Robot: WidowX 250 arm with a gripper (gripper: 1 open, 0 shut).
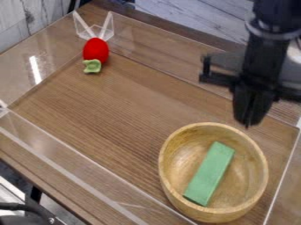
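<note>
My gripper (pixel 245 113) hangs at the right, above and behind a tan round bowl (pixel 252 176); its black body and fingertips are blurred, so how far apart the fingers stand is unclear. A green rectangular block (pixel 209 174) lies tilted inside the bowl, apart from the gripper.
A red pepper-like object (pixel 95 50) with a green end lies at the upper left, with white pointed shapes behind it. The wooden table (pixel 100 123) is clear in the middle and left; its edge runs along the lower left.
</note>
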